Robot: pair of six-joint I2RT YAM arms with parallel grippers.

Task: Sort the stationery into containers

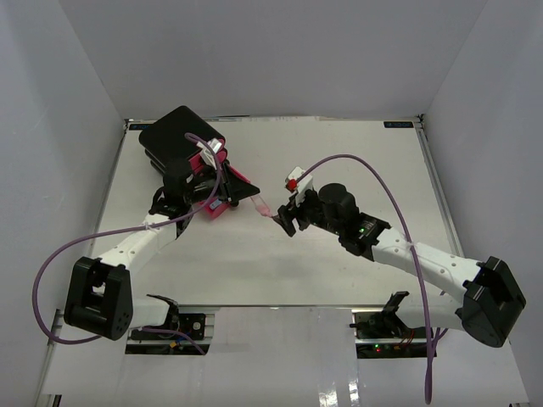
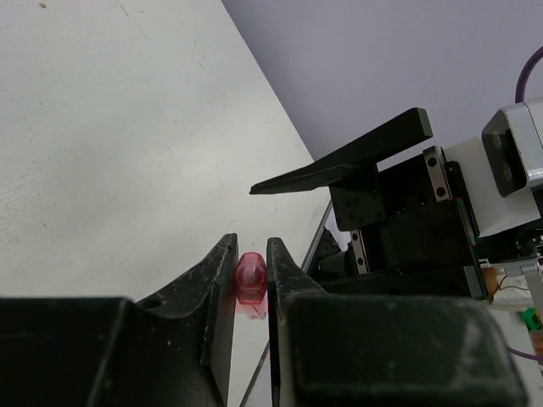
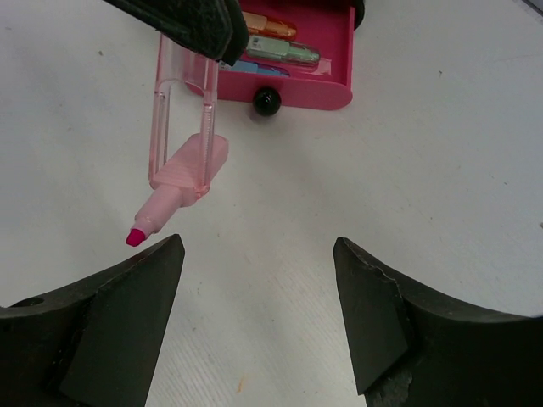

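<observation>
My left gripper (image 1: 248,191) is shut on a clear holder with a pink highlighter (image 3: 176,182), which hangs tilted below its fingers in the right wrist view. In the left wrist view the highlighter (image 2: 250,275) shows between the dark fingers. My right gripper (image 1: 287,219) stands open just beside the highlighter's lower end; in the right wrist view its two fingers frame empty table below it. An open pink drawer (image 3: 331,85) holds several markers, orange, green and blue, with a black knob on its front.
A black box (image 1: 174,127) with the drawer stands at the back left, partly hidden by my left arm. The table's middle and right (image 1: 356,144) are clear. Grey walls enclose the sides and back.
</observation>
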